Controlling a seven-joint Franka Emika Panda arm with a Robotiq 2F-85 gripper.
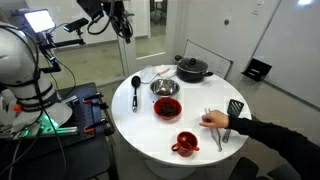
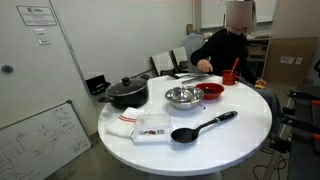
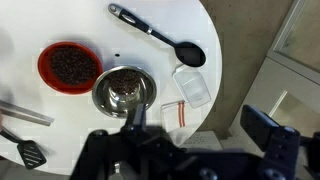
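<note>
My gripper (image 1: 124,30) is raised above the left side of the round white table, open and apart from everything on it. A red bowl (image 1: 167,108) (image 3: 70,67) filled with dark bean-like pieces stands beside a shiny metal bowl (image 1: 164,89) (image 2: 184,98) (image 3: 107,97). Something dark shows inside the metal bowl in the wrist view; whether it is contents or a reflection is unclear. A black spoon (image 2: 200,127) (image 3: 155,33) lies flat near a clear plastic box (image 2: 152,127) (image 3: 191,86) and a white cloth with red stripes (image 2: 123,122) (image 3: 174,115).
Behind the bowls sits a lidded black pot (image 1: 194,71) (image 2: 126,93). Metal tongs (image 1: 212,125), a black spatula (image 1: 235,107) and a red mug (image 1: 186,144) occupy the right side, where a person's arm (image 1: 255,132) reaches over the table. Bare tabletop (image 1: 140,126) shows at front left.
</note>
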